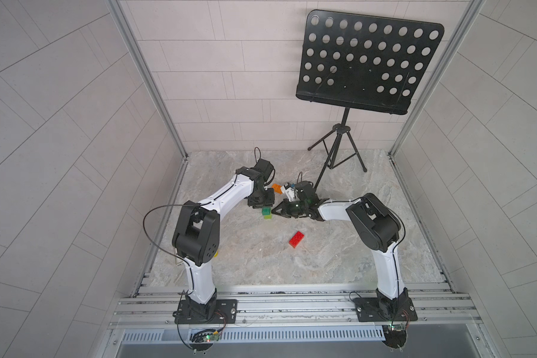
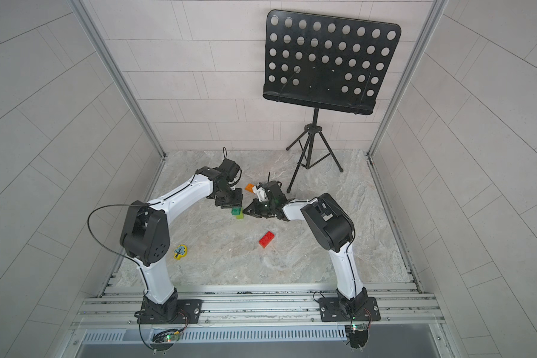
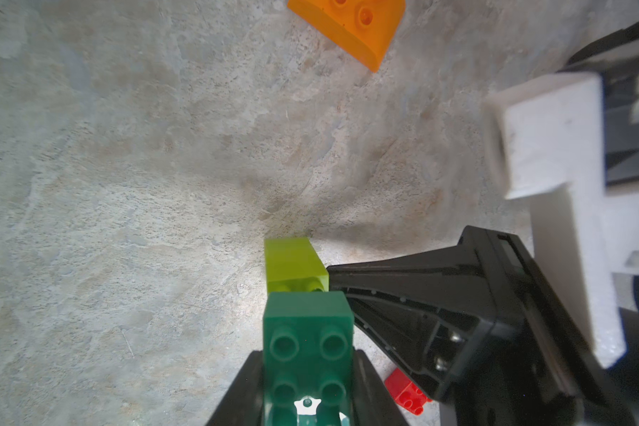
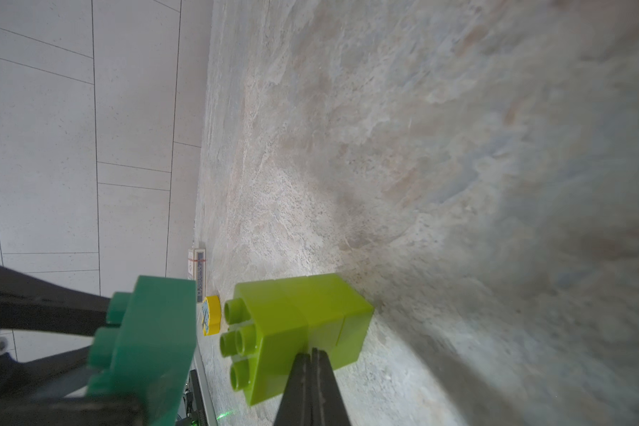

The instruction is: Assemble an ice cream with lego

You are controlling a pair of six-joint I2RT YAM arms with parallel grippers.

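My left gripper is shut on a dark green brick (image 3: 306, 326), held just above a lime green brick (image 3: 291, 259) on the table. In the right wrist view that lime brick (image 4: 319, 312) lies with studs facing left, and the green brick (image 4: 156, 333) hangs beside it. My right gripper is shut, its fingertips low against the lime brick's side, with nothing seen between them. An orange brick (image 3: 348, 21) lies behind, and a red brick (image 1: 296, 238) nearer the front. A yellow round piece (image 2: 180, 251) with a tree picture sits at the left.
A black music stand (image 1: 370, 59) rises at the back right, its tripod legs reaching close behind my right arm. The stone-look table (image 2: 214, 262) is bare at the front middle and far right. Both arms crowd the centre.
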